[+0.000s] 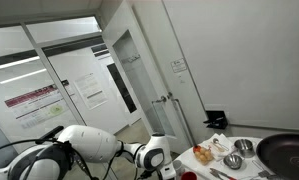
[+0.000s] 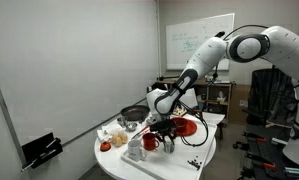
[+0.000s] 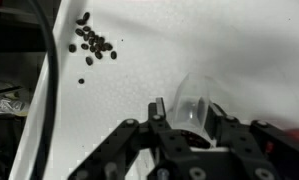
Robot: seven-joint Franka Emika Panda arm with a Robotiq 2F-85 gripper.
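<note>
In the wrist view, a small translucent cup [image 3: 194, 92] with something dark in its base lies between the fingers of my gripper. Whether the fingers press on it cannot be made out. Dark beans [image 3: 97, 43] are scattered on the white surface at upper left, apart from the gripper. In the second exterior view the gripper [image 2: 168, 138] is low over the table, just right of a red mug [image 2: 152, 142]. The first exterior view shows the arm [image 1: 94, 140] at lower left, its fingertips hidden.
A white mug [image 2: 136, 151] stands left of the red one, and a tomato [image 2: 105, 147] farther left. A red plate [image 2: 196, 132] is behind the gripper at right. The dark pan [image 1: 285, 154] and metal bowls [image 1: 244, 146] occupy the back of the table.
</note>
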